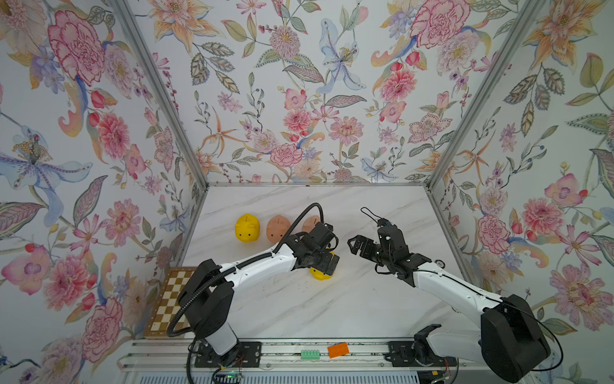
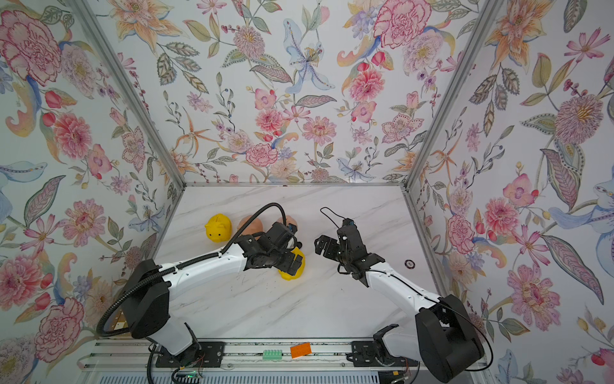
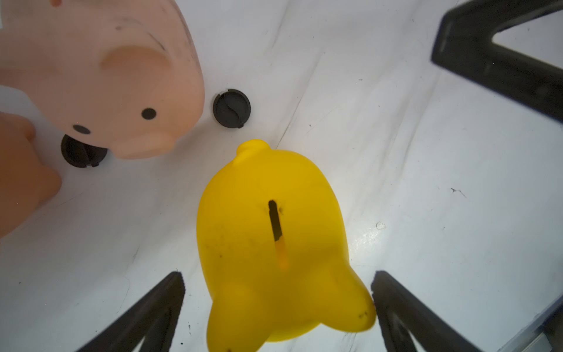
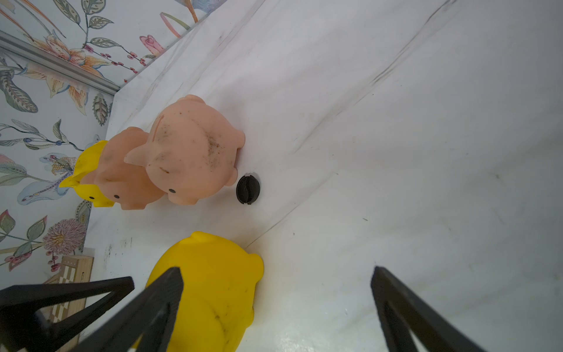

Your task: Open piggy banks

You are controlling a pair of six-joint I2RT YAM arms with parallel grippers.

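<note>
A yellow piggy bank (image 3: pixel 272 234) stands upright on the table, its coin slot facing up in the left wrist view. Open above it is my left gripper, one finger on either side of its ear end; whether they touch it is unclear. Two pink piggy banks (image 4: pixel 196 149) and a second yellow one (image 1: pixel 247 228) stand in a row behind. Black round plugs (image 3: pixel 231 108) lie near the pink banks. To the right of the near yellow bank, my right gripper stands open and empty. The near bank's underside is hidden.
A checkered board (image 1: pixel 169 300) lies at the table's left edge. The marble table (image 1: pixel 390 313) is clear at the front, and a small black round object lies at the far right. Floral walls enclose the back and sides.
</note>
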